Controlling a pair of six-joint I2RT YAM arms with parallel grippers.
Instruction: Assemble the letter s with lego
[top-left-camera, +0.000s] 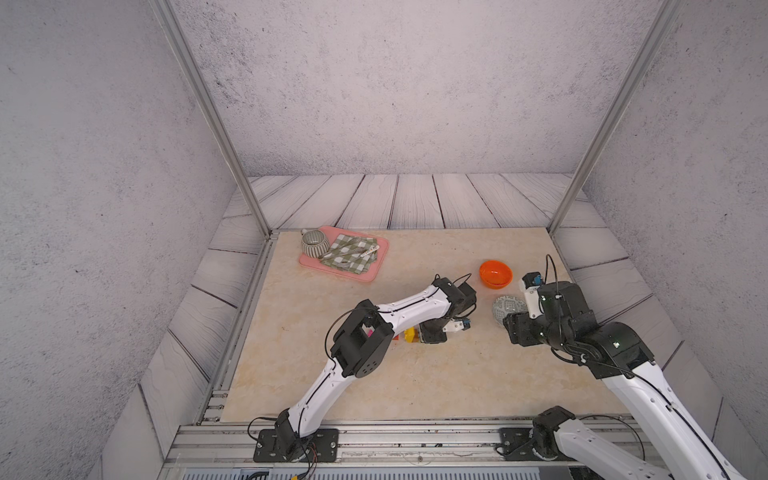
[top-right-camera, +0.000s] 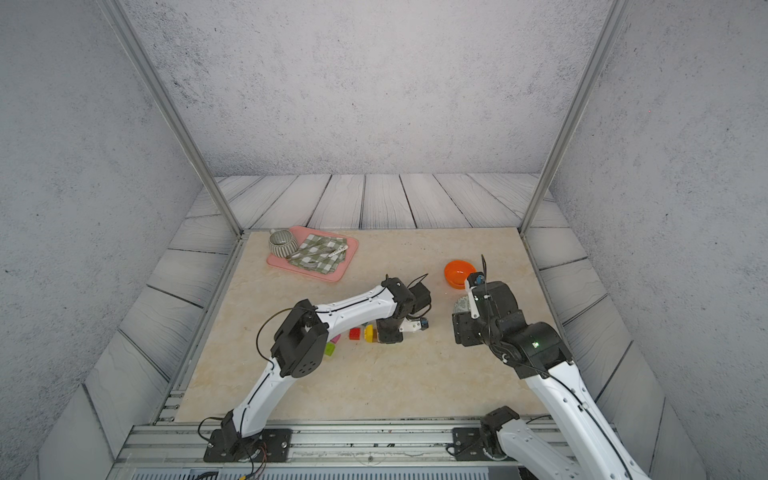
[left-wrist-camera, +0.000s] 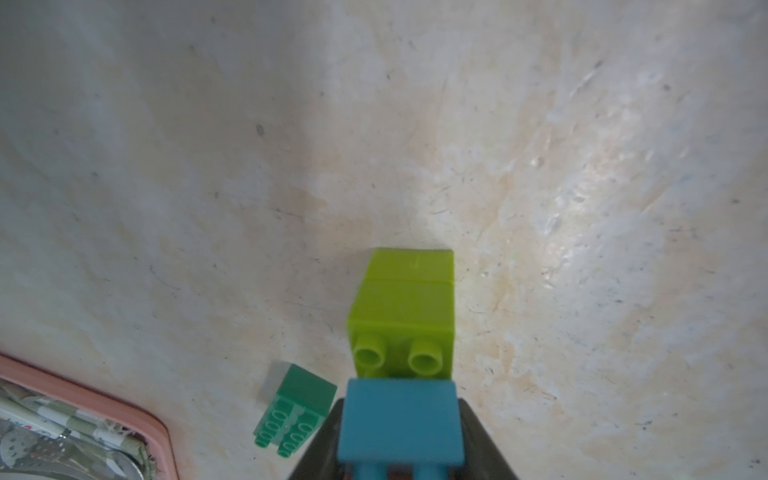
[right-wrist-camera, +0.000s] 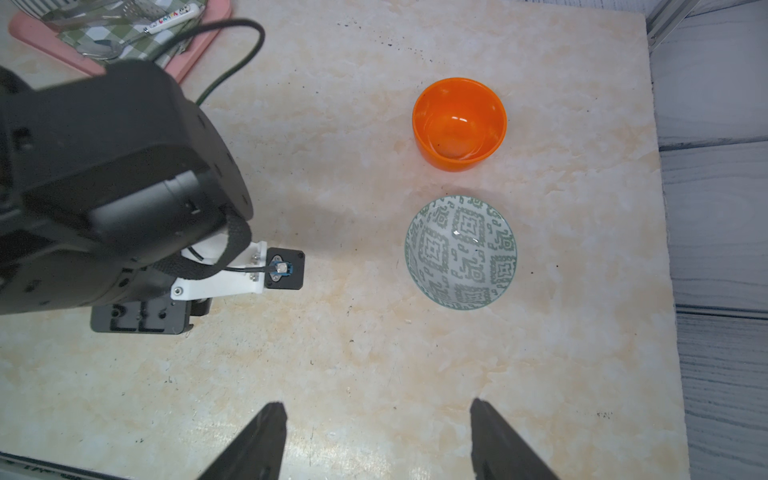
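In the left wrist view a blue brick (left-wrist-camera: 400, 420) sits between the blurred fingertips of my left gripper, directly next to lime bricks (left-wrist-camera: 404, 304); whether it is gripped is unclear. A green brick (left-wrist-camera: 294, 408) lies apart beside them. In the top right view red (top-right-camera: 354, 334), yellow (top-right-camera: 369, 333) and lime (top-right-camera: 329, 349) pieces show around the left arm, near the table's middle. My right gripper is raised at the right with fingertips apart and nothing between them.
An orange bowl (right-wrist-camera: 458, 124) and a patterned bowl (right-wrist-camera: 460, 252) stand on the right. A pink tray (top-right-camera: 336, 274) with a checked cloth, utensils and a striped pot lies at the back left. The front of the table (top-right-camera: 400, 384) is largely bare.
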